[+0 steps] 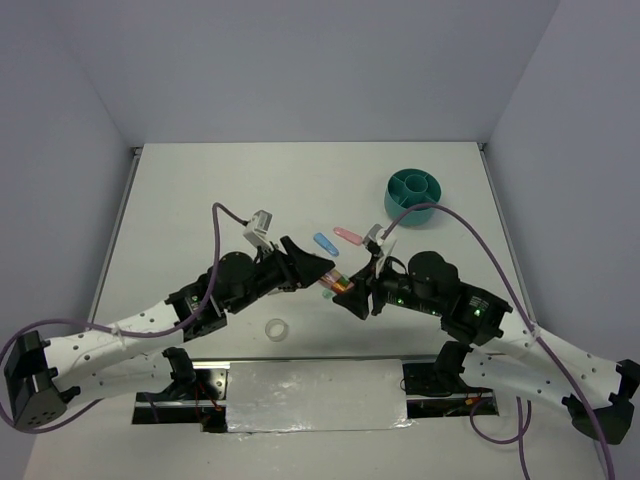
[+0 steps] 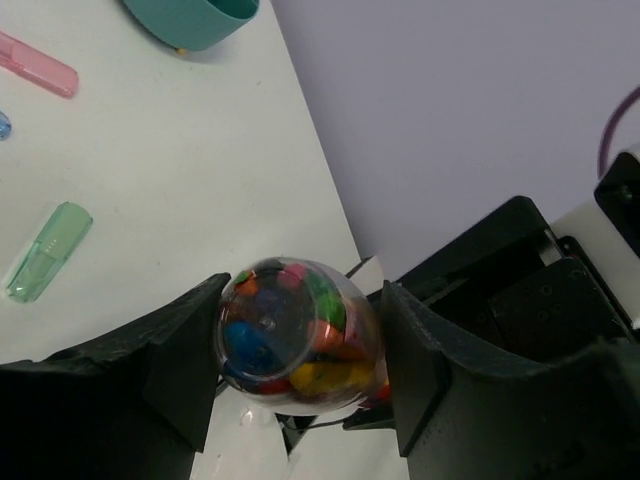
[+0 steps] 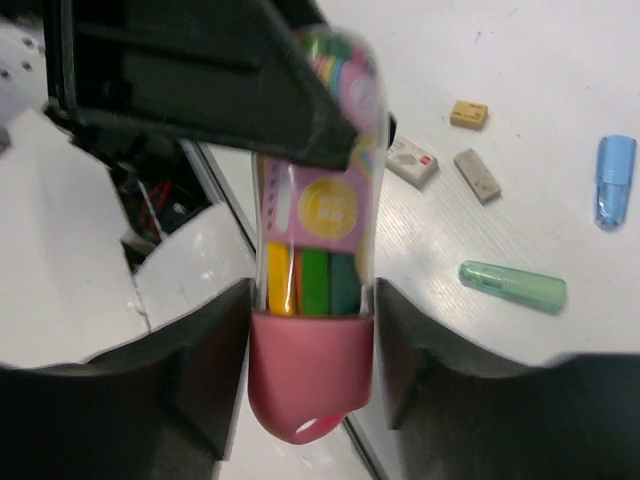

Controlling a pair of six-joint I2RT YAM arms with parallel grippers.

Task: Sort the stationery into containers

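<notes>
A clear tube [image 3: 312, 270] filled with colourful pieces is held up between my two grippers, above the table. My right gripper [image 1: 352, 290] is closed around its pink end [image 3: 310, 375], with fingers on both sides. At the other end, the fingers of my left gripper [image 1: 324, 270] flank the tube; whether they press on it is unclear. On the white table lie a pink highlighter [image 1: 348, 236], a blue one [image 1: 326, 244] and a green one [image 3: 513, 285]. At the back right stands a round teal organiser [image 1: 398, 212] with compartments.
Near the grippers, a yellow eraser [image 3: 468, 114], a white eraser [image 3: 411, 162] and a grey block [image 3: 478, 177] lie on the table. A pale ring [image 1: 267, 329] rests close to the front edge. The back left of the table is clear.
</notes>
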